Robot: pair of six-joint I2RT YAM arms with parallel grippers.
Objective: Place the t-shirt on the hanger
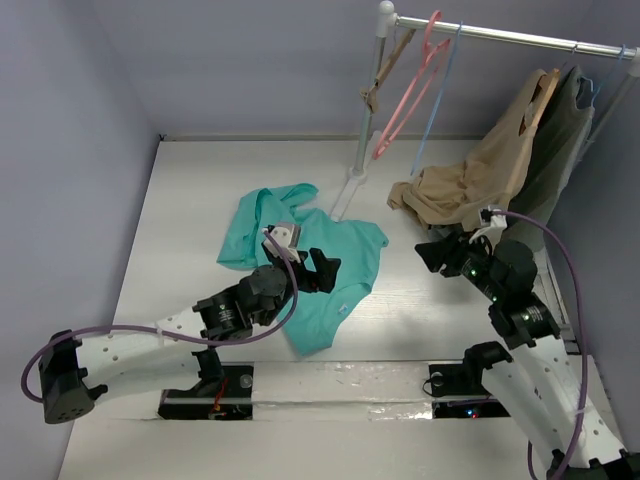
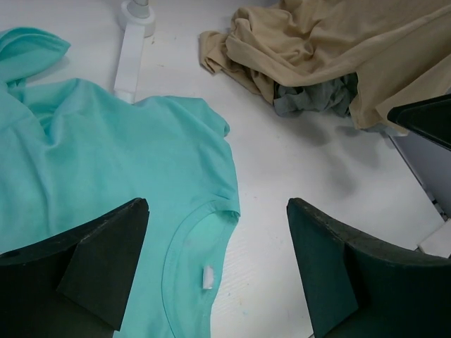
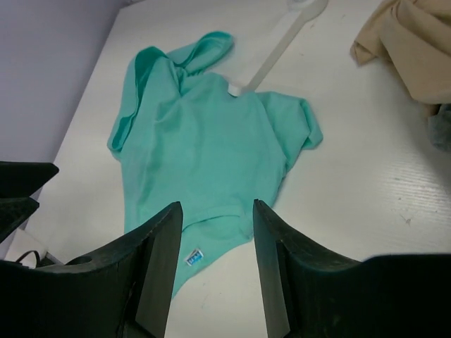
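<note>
A teal t-shirt (image 1: 345,258) lies loosely spread on the white table, one part bunched up at its far left. Its neck opening and small label (image 3: 194,257) face the near side in the right wrist view. Above the shirt my left gripper (image 1: 328,268) hovers open, nothing between its fingers; in its wrist view the fingers (image 2: 106,260) stand wide apart. To the right of the shirt, over bare table, is my open and empty right gripper (image 1: 438,258). A pink hanger (image 1: 408,95) and a blue hanger (image 1: 438,95) hang empty from the rail.
The metal rail (image 1: 520,38) runs across the back right. Tan cloth (image 1: 485,165) and a dark green garment (image 1: 555,140) hang from its right part, the tan one reaching near the table. The rack's white foot (image 1: 348,195) touches the shirt's far edge.
</note>
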